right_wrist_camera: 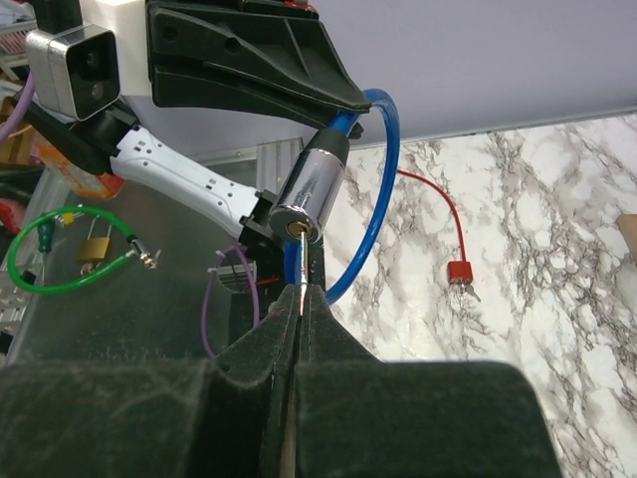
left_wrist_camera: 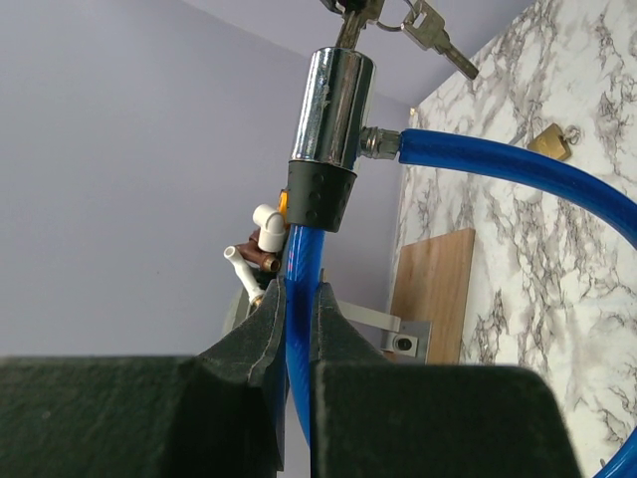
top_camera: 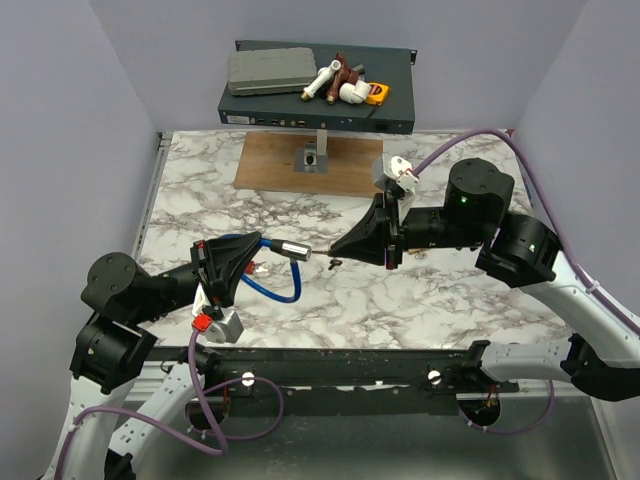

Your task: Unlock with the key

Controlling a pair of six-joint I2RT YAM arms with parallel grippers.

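A blue cable lock with a silver barrel (top_camera: pixel 291 250) is held up in the air, and my left gripper (top_camera: pixel 255 243) is shut on its blue cable (left_wrist_camera: pixel 302 261) just behind the black sleeve. Facing the barrel's end from the right, my right gripper (top_camera: pixel 334 250) is shut on a thin key (right_wrist_camera: pixel 304 257). The key's blade lines up with the keyhole in the right wrist view, and its tip appears to be at or in it; the depth cannot be told. A second key (left_wrist_camera: pixel 438 35) dangles from the same ring.
A red padlock (right_wrist_camera: pixel 460 272) with keys and a brass padlock (left_wrist_camera: pixel 549 142) lie on the marble table (top_camera: pixel 390 320). At the back are a wooden board (top_camera: pixel 350 168) and a dark shelf (top_camera: pixel 235 108) bearing pipe parts.
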